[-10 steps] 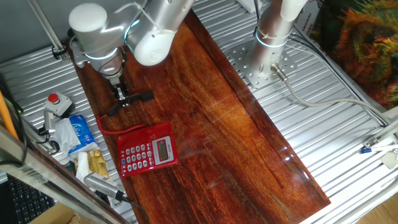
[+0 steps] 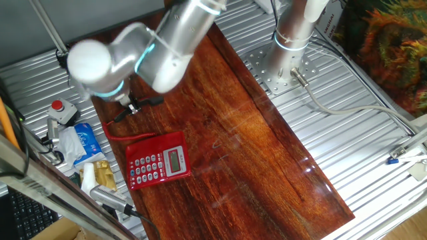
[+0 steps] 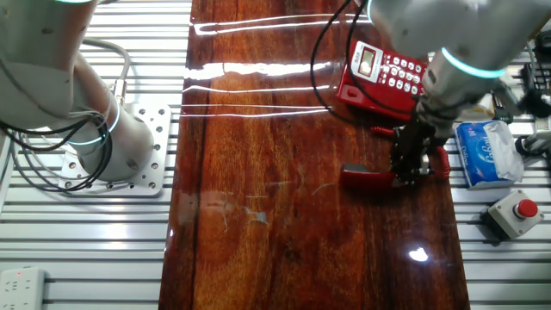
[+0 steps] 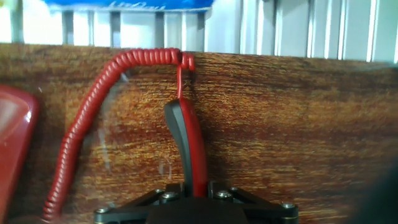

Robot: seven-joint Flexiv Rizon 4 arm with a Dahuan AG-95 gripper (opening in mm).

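A red and black telephone handset (image 4: 196, 146) runs up the middle of the wrist view, its near part between my fingers. My gripper is shut on it, one finger at each side. In exterior view 1 the handset's dark end (image 2: 155, 101) sticks out to the right of the gripper (image 2: 133, 107). Exterior view 2 shows its red side (image 3: 366, 179); its height above the table is hard to judge. The red telephone base (image 2: 157, 160) lies on the wooden table, keypad up, its cradle without the handset. A coiled red cord (image 4: 78, 127) leads to the handset's far end.
Beyond the table edge lie a blue and white tissue pack (image 3: 489, 153) and a red-topped button box (image 3: 516, 213). The robot's base (image 2: 283, 70) stands on the slatted metal surface across the table. Much of the wooden tabletop (image 2: 247, 167) is bare.
The gripper and handset have shifted and turned slightly together, while the arm's wrist has swung lower in exterior view 1. The telephone base has stayed put.
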